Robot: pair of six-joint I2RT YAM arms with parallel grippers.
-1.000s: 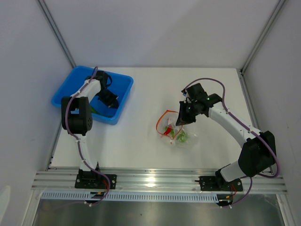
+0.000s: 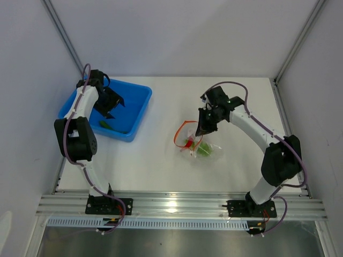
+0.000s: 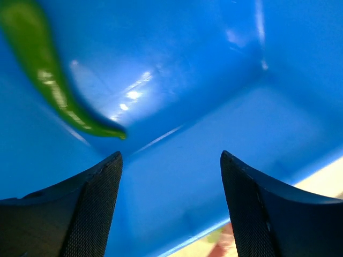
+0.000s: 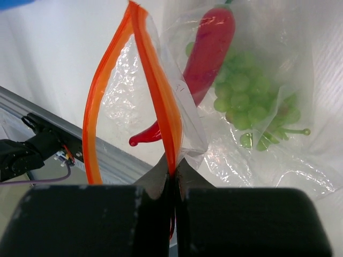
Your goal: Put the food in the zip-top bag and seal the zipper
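Observation:
A clear zip top bag (image 2: 212, 152) with an orange zipper rim (image 4: 155, 88) lies on the table right of centre, its mouth spread into a loop. Inside show green grapes (image 4: 249, 96) and a red pepper (image 4: 210, 51), whose tip is near the mouth. My right gripper is shut on the bag's orange edge, at one end of the loop. Over the blue bin my left gripper stands open, nothing between its fingers. A long green pepper (image 3: 51, 80) rests on the bin's floor, off to the upper left of those fingers.
The blue bin (image 2: 143, 99) sits at the back left, with raised walls around the left gripper. Bare white table (image 2: 161, 155) lies between bin and bag. A metal rail (image 2: 177, 198) runs along the front edge.
My left gripper has swung left and back across the bin. The right gripper has shifted slightly left and toward the back, drawing the bag's rim with it; the green pepper has not moved.

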